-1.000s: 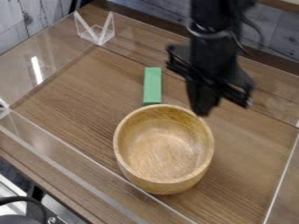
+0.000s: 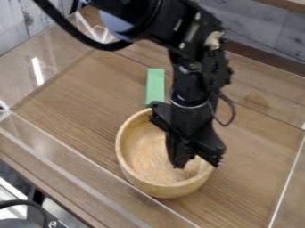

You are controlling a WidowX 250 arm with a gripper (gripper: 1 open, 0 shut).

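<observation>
My black gripper (image 2: 184, 147) hangs over a round, shallow wooden bowl (image 2: 149, 182), its lower end at the bowl's right half. I cannot tell whether its fingers are apart or closed, or whether anything is between them. A flat green block (image 2: 155, 84) lies behind the bowl, left of the arm.
The wooden table (image 2: 70, 107) is clear to the left of the bowl and to the right. A pale grooved wall (image 2: 30, 27) runs along the back left. A black cable (image 2: 24, 207) is at the bottom left corner.
The arm has moved toward the front and left, coming down from the back right over the bowl. The bowl and green block have stayed in place.
</observation>
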